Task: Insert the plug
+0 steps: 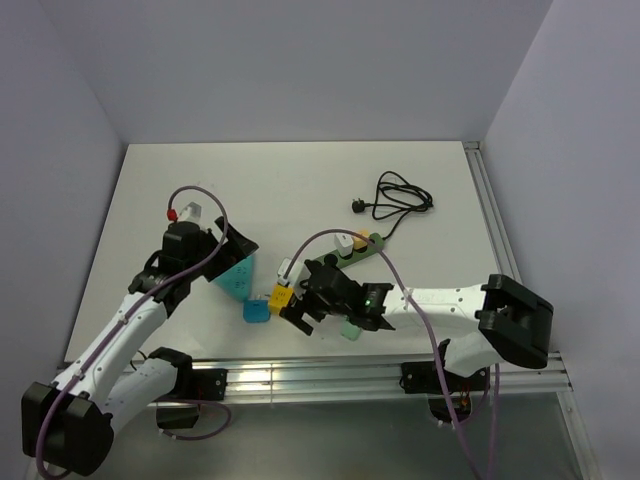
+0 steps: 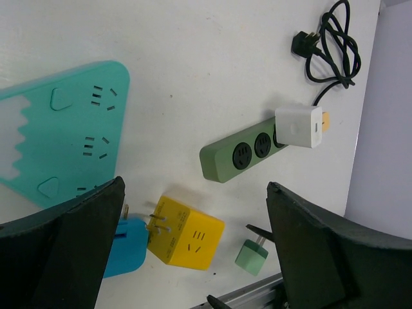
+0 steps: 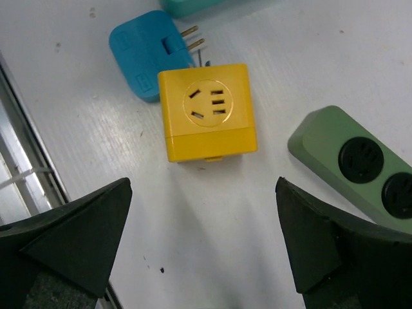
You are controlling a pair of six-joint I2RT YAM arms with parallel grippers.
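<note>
A yellow cube adapter with slots in its face sits on the table, below and ahead of my right gripper. That gripper is open, its fingers apart with nothing between them. Touching or almost touching the cube is a blue plug; its metal prongs show bare beside the cube, outside the slots on its visible face. My left gripper is also open and empty, above the table near the teal power strip. The green power strip carries a white adapter near its middle, with a yellow one beyond it.
A coiled black cable with a black plug lies at the back right. The small green plug rests near the front rail. The back left of the table is clear.
</note>
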